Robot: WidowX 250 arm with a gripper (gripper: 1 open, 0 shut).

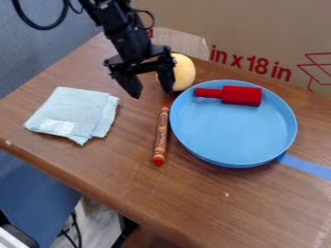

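Note:
My black gripper (150, 81) hangs over the back left of the wooden table, its fingers apart and pointing down, just left of a yellow rounded object (183, 70). No object shows between the fingers. A folded pale blue cloth (75, 113) lies at the left. An orange marker-like stick (162, 136) lies lengthwise in the middle, left of a blue plate (233, 138). A red cylindrical object with a narrower end (239, 95) rests on the plate's back part.
A cardboard box (258, 34) stands behind the table. Blue tape (311, 167) lies right of the plate. The table's front (233, 208) is bare; its left edge drops to a blue surface and cables.

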